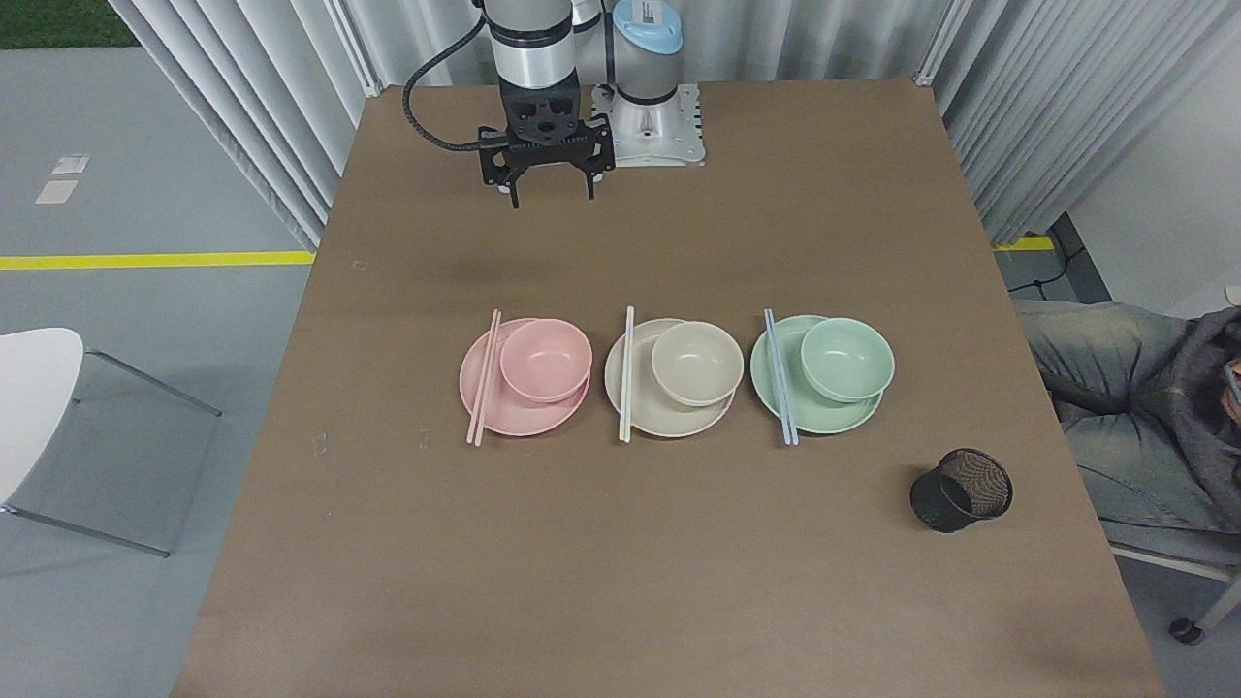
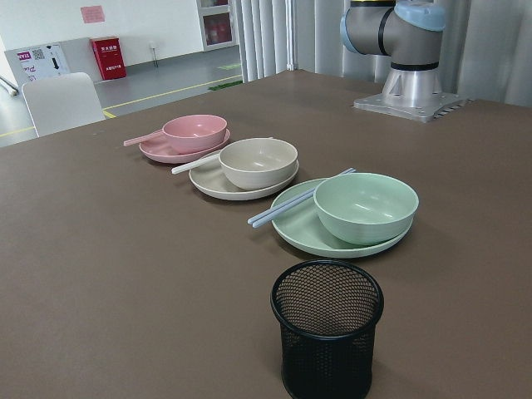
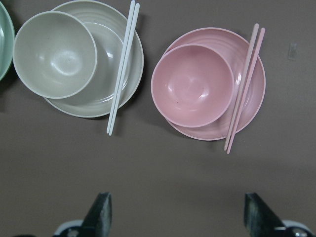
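Note:
My gripper (image 1: 553, 196) hangs open above the back of the brown table, fingers apart with empty space between them, as the wrist view also shows (image 3: 177, 212). In front of it stand three place settings in a row: a pink bowl (image 1: 544, 360) on a pink plate with pink chopsticks (image 1: 484, 378), a cream bowl (image 1: 697, 363) on a cream plate with white chopsticks (image 1: 627, 373), and a green bowl (image 1: 846, 360) on a green plate with blue chopsticks (image 1: 779, 378).
A black mesh cup (image 1: 961, 489) stands near the front right, apart from the settings. The rest of the table (image 1: 558, 582) is clear. A seated person (image 1: 1134, 419) is beside the right edge, and a white chair stands at the left.

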